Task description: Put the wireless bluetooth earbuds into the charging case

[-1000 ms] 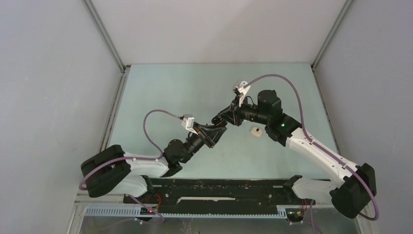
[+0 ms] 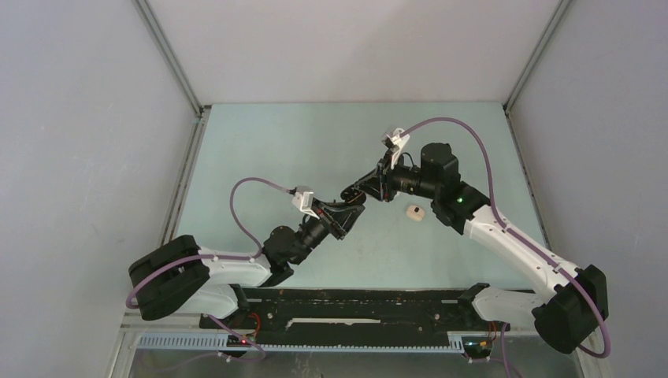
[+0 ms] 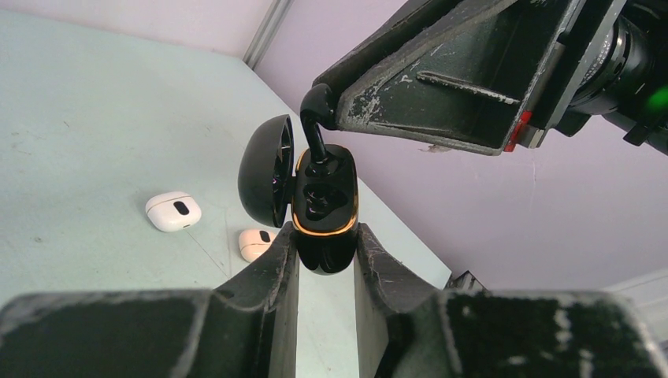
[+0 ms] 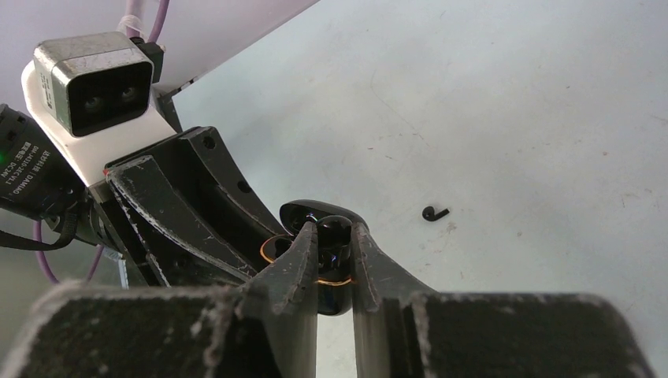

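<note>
My left gripper is shut on the black charging case (image 3: 323, 205), whose lid (image 3: 264, 169) stands open. A black earbud (image 3: 317, 110) stands stem-down at the case's top, its head at the tip of my right gripper. Whether the right fingers grip it is unclear; in the right wrist view they hide part of the case. Another black earbud (image 4: 433, 213) lies on the table.
A white case (image 3: 173, 211) with a black mark and another such case (image 3: 254, 242) lie on the table (image 2: 268, 142) below. The back and left of the table are mostly clear.
In the top view my right arm has shifted very slightly rightward. My left arm is nearly still.
</note>
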